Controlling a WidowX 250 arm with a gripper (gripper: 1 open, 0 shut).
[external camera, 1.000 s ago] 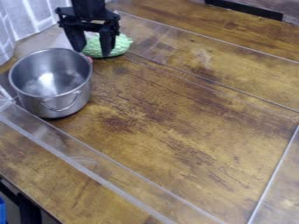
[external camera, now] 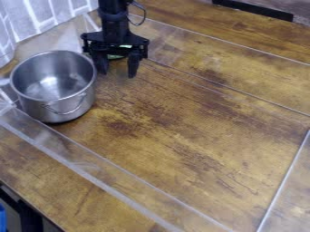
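Observation:
My black gripper (external camera: 116, 56) is at the top left, lowered over a green object (external camera: 119, 54) that it mostly hides. Its two fingers point down and look spread apart; what is between them cannot be seen clearly. Just below and to the left stands a large steel pot (external camera: 51, 85) with a handle, its inside apparently empty.
A wooden table (external camera: 194, 136) fills most of the view, with clear strips lying along it. The middle and right are free. A pale cloth or curtain (external camera: 22, 27) is at the upper left.
My gripper has moved down and slightly right onto the green object, which is now largely hidden behind it. The pot has not moved.

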